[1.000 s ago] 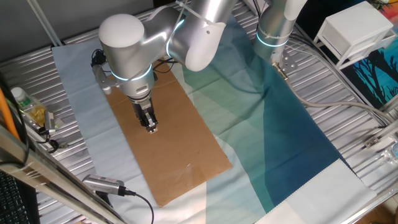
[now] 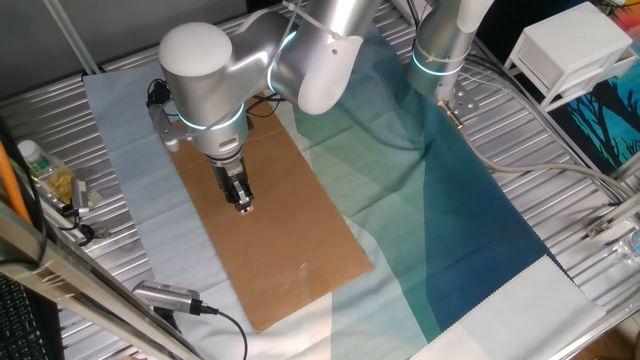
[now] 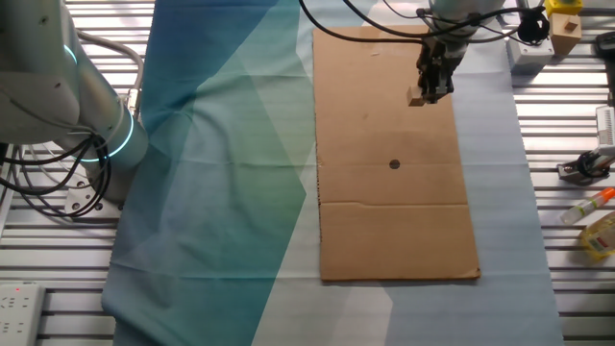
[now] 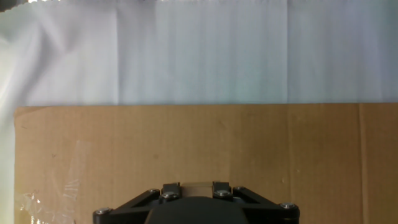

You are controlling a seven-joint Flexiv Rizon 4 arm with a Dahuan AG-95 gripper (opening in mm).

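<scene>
Over the brown cardboard sheet (image 2: 300, 255), my gripper (image 2: 244, 207) points down. A small wooden block (image 3: 415, 96) shows at its fingertips in exterior view 2. The wrist view has a light-brown piece of this block (image 4: 196, 190) between the two black fingers, so the gripper is shut on it. Whether the block touches the cardboard or hangs above it, I cannot tell. A dark round spot (image 3: 394, 164) marks the cardboard (image 3: 384, 240) near its middle, a short way from the block.
Blue-green cloth (image 3: 221, 192) lies under the cardboard, with bare room around it. The base of my own arm (image 2: 440, 50) stands at the back. A grey camera-like device (image 2: 167, 296) with a cable sits near the front left. Bottles (image 3: 601, 235) stand off the cloth.
</scene>
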